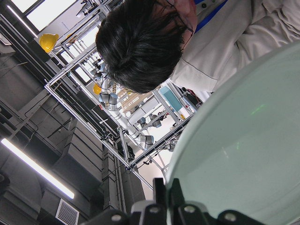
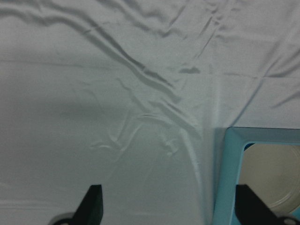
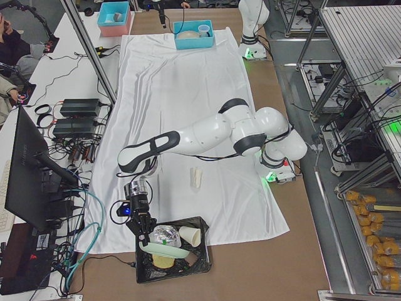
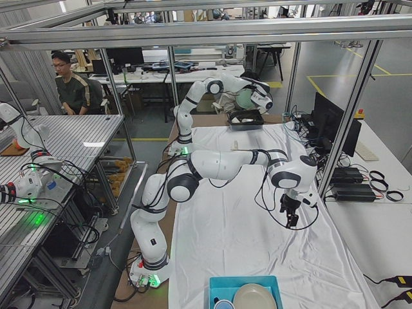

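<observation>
A pale green plate is tilted up at the black crate's near left part, with my left gripper shut on its rim. In the crate are a foil-like silver item, a cream cup and something yellow. My right gripper is open above the white cloth, beside a blue bin in its wrist view, with nothing between its fingers.
The blue bin at the other end of the cloth holds dishes. A small pale object lies mid-cloth. The monitor and cables line the left side. A person leans close in the left wrist view.
</observation>
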